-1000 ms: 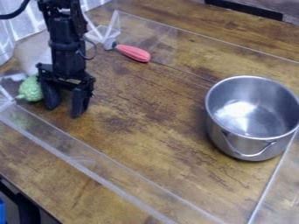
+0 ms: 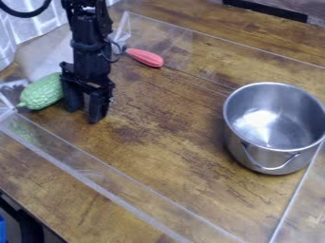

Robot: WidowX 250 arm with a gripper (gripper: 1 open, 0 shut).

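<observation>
My black gripper [image 2: 86,102] is low on the wooden table at the left, just right of a green vegetable-like object [image 2: 41,93], which looks like a toy corn or cabbage. Its fingers point down near the tabletop; whether they are open or shut is unclear. A steel pot [image 2: 273,128] stands at the right.
A pink utensil-like object [image 2: 144,57] lies behind the arm. Clear plastic barriers edge the wooden table [image 2: 165,171]. The middle of the table is free.
The gripper has shifted slightly right and up, uncovering more of the green object. The pot and pink object have stayed in place.
</observation>
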